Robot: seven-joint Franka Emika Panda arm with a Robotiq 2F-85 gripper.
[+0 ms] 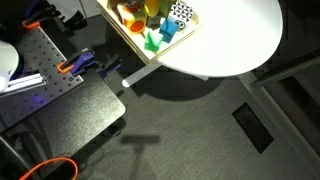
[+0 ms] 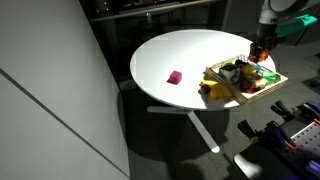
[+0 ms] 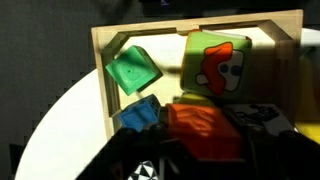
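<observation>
In the wrist view my gripper is shut on a red-orange object (image 3: 203, 122), which is blurred and close to the camera. Its fingers are dark and hard to make out. Beneath it is a wooden tray (image 3: 291, 70). In exterior view 2 the gripper (image 2: 262, 50) is over the tray's far right part, with orange showing at its tip. The tray holds a green cube (image 3: 133, 70), a blue cube (image 3: 138, 114) and a green block with a red picture (image 3: 214, 64). Whether the held object is clear of the tray cannot be told.
The tray stands at the edge of a white round table (image 2: 165, 50). A pink block (image 2: 175, 77) lies alone on the table, left of the tray. Much of the tabletop is bare. A dark stand (image 1: 75, 110) is beside the table.
</observation>
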